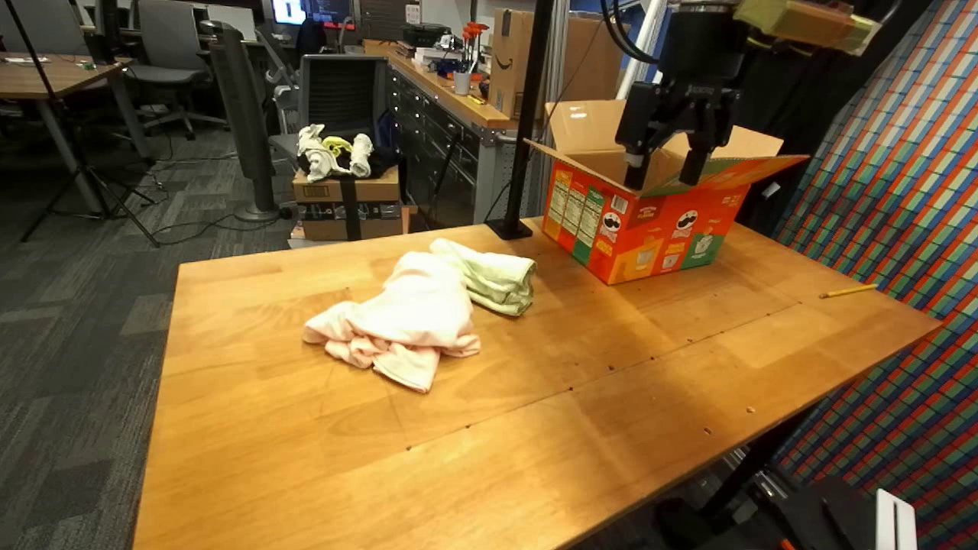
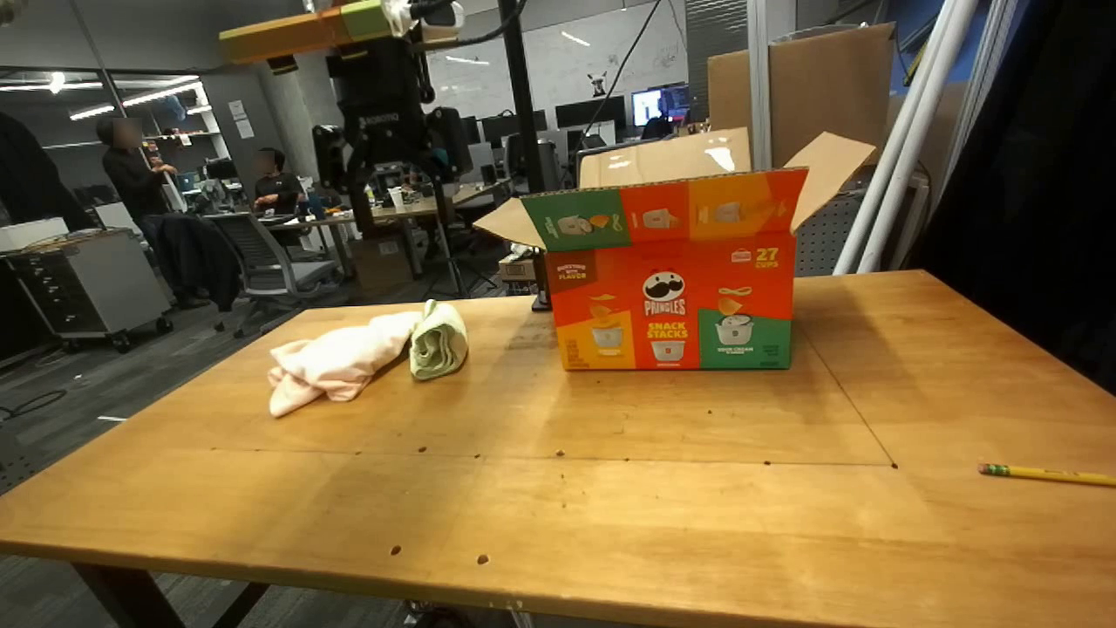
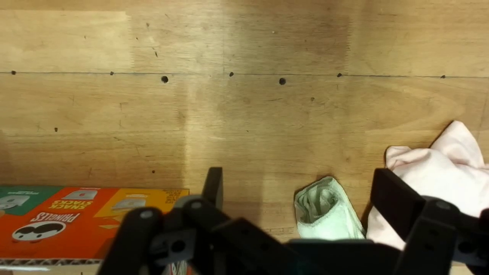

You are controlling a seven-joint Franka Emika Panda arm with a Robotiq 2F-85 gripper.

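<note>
High above the table, my gripper [image 1: 662,178] stands open with nothing between its fingers. In the wrist view its fingers [image 3: 213,185] are spread wide, the table far below. A pale pink cloth [image 1: 403,307] lies crumpled on the table. Against it rests a light green cloth [image 1: 502,279], rolled or folded, one spiralled end showing in the wrist view. The orange Pringles box [image 2: 670,303] stands upright with its top flaps raised and open. In exterior view 2 the gripper [image 2: 403,215] hangs above and left of the box, over the cloth side. The box's inside is mostly hidden.
A yellow pencil [image 2: 1046,475] lies at the table's right side. A black post [image 1: 527,137] rises at the back edge beside the box. The front and middle of the wooden table [image 1: 513,440] are bare.
</note>
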